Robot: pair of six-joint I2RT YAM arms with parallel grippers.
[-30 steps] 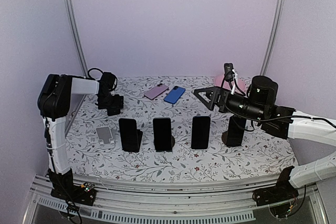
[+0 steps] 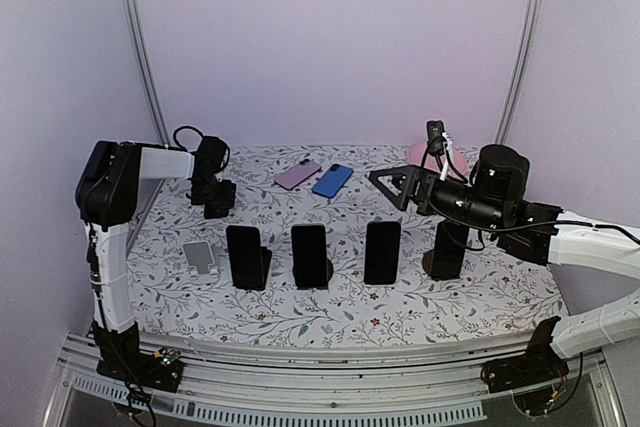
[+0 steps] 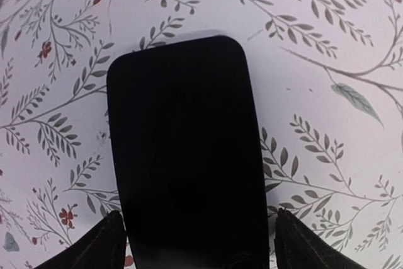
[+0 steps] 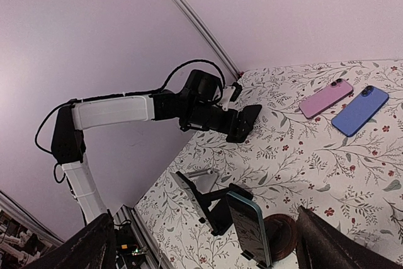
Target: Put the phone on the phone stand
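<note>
A black phone [image 3: 189, 143] lies flat on the patterned table at the back left, with my left gripper low over it, its fingers part open on either side of the phone's near end; whether they touch it I cannot tell. My right gripper [image 2: 390, 185] is open above the right half of the table, nothing between its fingers. A small silver empty phone stand [image 2: 198, 255] is at the left, beside a row of stands holding upright black phones [image 2: 310, 255].
A pink phone [image 2: 296, 174] and a blue phone [image 2: 332, 180] lie flat at the back centre. A pink object [image 2: 418, 155] is partly hidden behind the right arm. The middle of the table is clear.
My left gripper has shifted slightly to the right over the black phone. The right arm and the other things have not moved.
</note>
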